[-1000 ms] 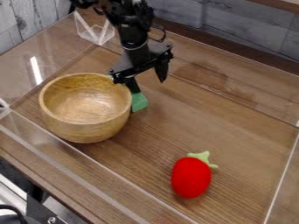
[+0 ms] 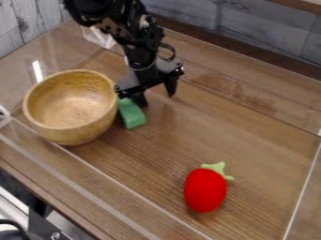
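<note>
The black robot gripper (image 2: 148,86) reaches down from the top, low over the table just right of a tan bowl (image 2: 70,101). A green block (image 2: 130,114) lies against the bowl's right side, beside the gripper's left finger. Whether the fingers hold it is unclear. A red strawberry-like toy (image 2: 205,190) with a green top lies at the front right.
The wooden table (image 2: 238,112) is clear in the middle and to the right. A raised wall borders the back right, and a small white object (image 2: 100,36) sits at the back left.
The gripper has moved down and slightly toward the front left. The bowl has shifted left and up, and the green block has moved toward the front left.
</note>
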